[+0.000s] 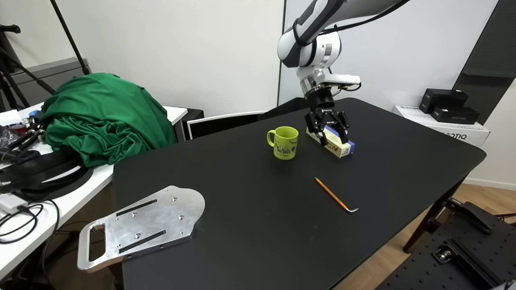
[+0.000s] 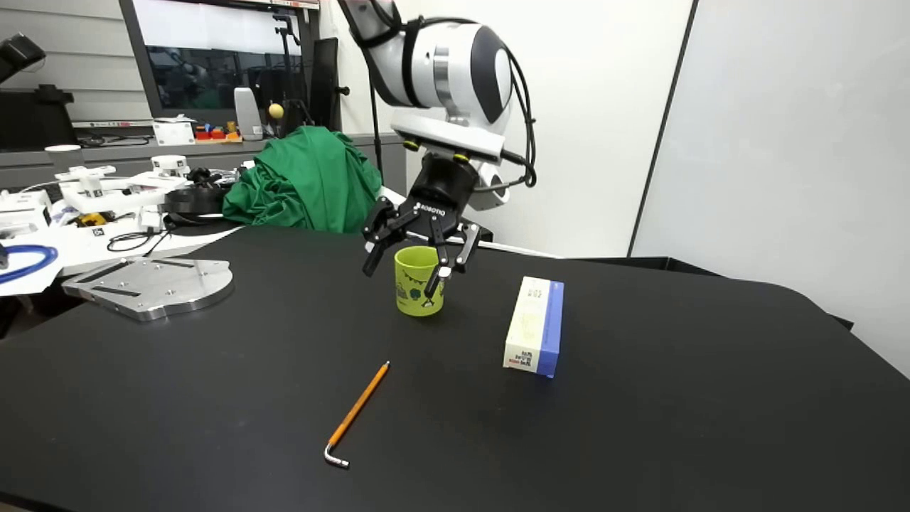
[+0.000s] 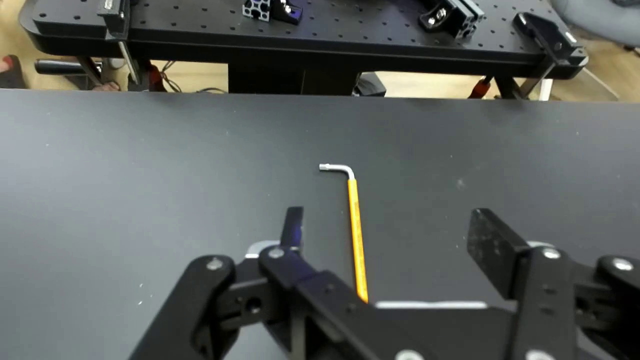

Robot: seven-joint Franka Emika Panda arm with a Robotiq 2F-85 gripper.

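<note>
An orange-handled hex key (image 1: 332, 192) with a bent silver end lies flat on the black table, in front of the green mug (image 1: 285, 143) and the cream-and-blue box (image 1: 333, 141). My gripper (image 2: 411, 268) is raised above the table, its fingers well apart and nothing held between them. Seen in the wrist view, the hex key (image 3: 357, 234) lies beyond the gap of the open gripper, its bent end pointing away; the near end of the handle is hidden behind the gripper's linkage.
A flat metal plate (image 1: 155, 220) rests at the table's left. A green cloth (image 1: 109, 118) is heaped on the white side table. The perforated black bench (image 3: 336, 36) stands past the table edge. Around the hex key the table is bare.
</note>
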